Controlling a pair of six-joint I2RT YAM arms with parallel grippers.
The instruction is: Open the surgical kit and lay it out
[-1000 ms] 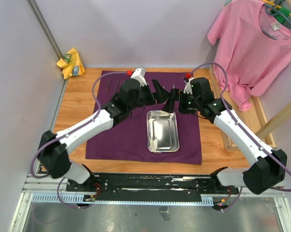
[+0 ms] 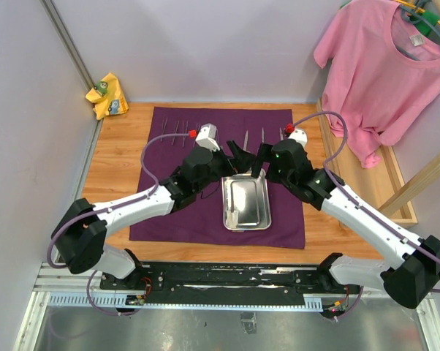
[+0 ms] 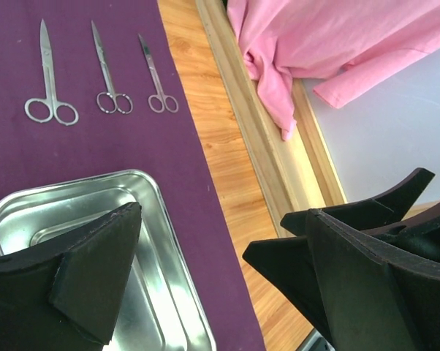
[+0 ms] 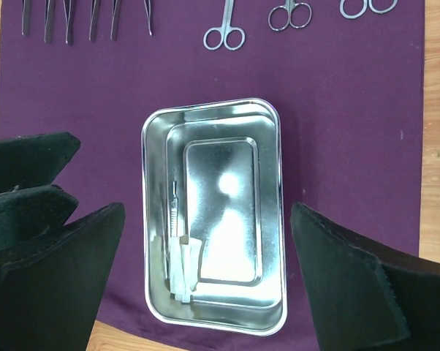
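Note:
A metal tray (image 4: 213, 333) lies on the purple cloth (image 4: 351, 131), with a scalpel (image 4: 174, 212) and small white packets (image 4: 183, 267) along its left side. Beyond it, several tweezers (image 4: 69, 22) and 3 scissors (image 3: 50, 80) are laid out in a row on the cloth. My left gripper (image 2: 240, 162) is open above the tray's far end, nothing between its fingers. Close beside it, my right gripper (image 2: 260, 162) also hangs open and empty. In the right wrist view the left gripper's dark fingers (image 4: 30, 161) intrude at the left.
To the right, a pink shirt (image 2: 388, 66) hangs over a wooden frame (image 2: 362, 183). A yellow bag (image 2: 108, 96) stands at the back left. Both grippers are very near each other. The cloth's front left area is bare.
Both arms have shifted toward the front over the last second, uncovering more of the instruments behind. The tray has stayed in place.

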